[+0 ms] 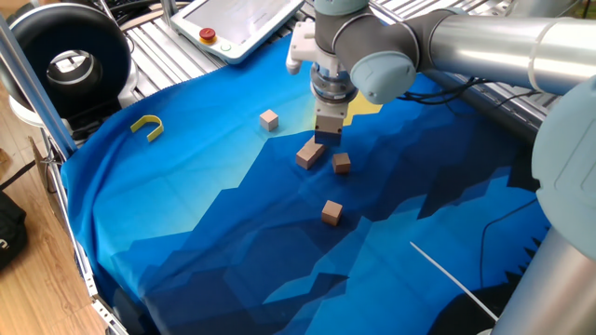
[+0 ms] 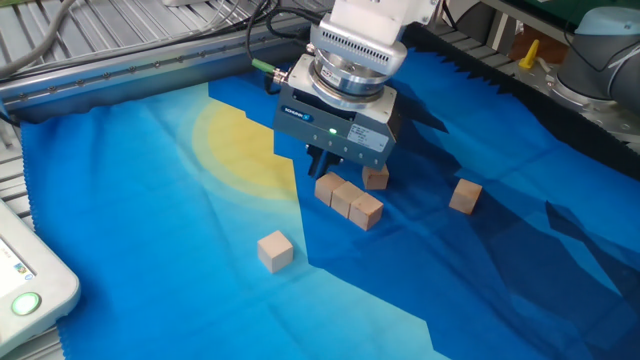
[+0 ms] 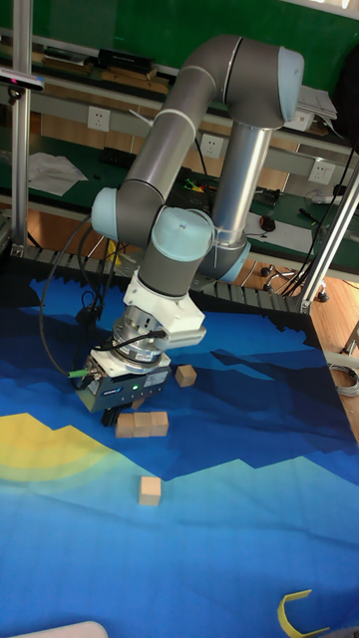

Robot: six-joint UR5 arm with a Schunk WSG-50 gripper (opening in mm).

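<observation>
Three wooden cubes stand touching in a straight row [image 2: 348, 201], which looks like one short bar [image 1: 310, 153] in exterior view 1. Just past the row's end nearest the yellow circle, my gripper [image 2: 322, 163] points down with its dark fingers close together. It looks shut, and nothing shows between the fingers. In exterior view 3 the fingertips [image 3: 110, 418] are right beside the row [image 3: 142, 425]; whether they touch it I cannot tell. Another cube [image 1: 342, 164] sits close behind the row, partly covered by it in exterior view 2. A paler cube [image 2: 275, 251] and a further cube [image 2: 465, 196] lie apart.
Blue patterned cloth [image 1: 214, 270] covers the table, with wide free areas around the cubes. A yellow curved piece [image 1: 148, 127] lies near the cloth's edge. The teach pendant [image 1: 237, 23] rests beyond it, and a thin white rod [image 1: 453, 279] lies near the arm's base.
</observation>
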